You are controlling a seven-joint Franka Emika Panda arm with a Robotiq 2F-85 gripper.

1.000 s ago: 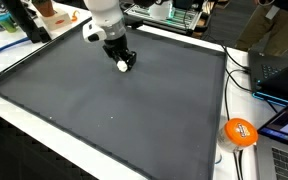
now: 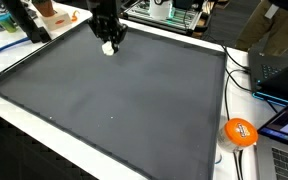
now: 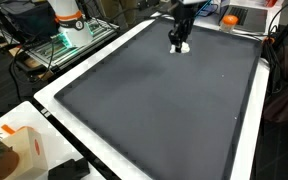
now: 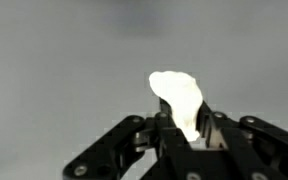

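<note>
A small white object (image 4: 179,98) is held between the fingertips of my gripper, which is shut on it. In exterior view 1 the white object (image 2: 108,48) hangs under the gripper (image 2: 107,38), above the far left part of the grey board. Exterior view 2 has the white object (image 3: 184,47) below the gripper (image 3: 180,38), over the board's far side. The wrist view shows plain grey surface beneath. What exactly the object is, I cannot tell.
The dark grey board (image 2: 124,110) is bare over its wide middle. An orange-topped white container (image 2: 238,133) stands at the right in exterior view 1, near a laptop (image 2: 280,80). My own arm's base is at the left in exterior view 2.
The gripper has risen and shifted slightly left in exterior view 1, carrying the white object up with it. Earlier the object was lower, close to the board.
</note>
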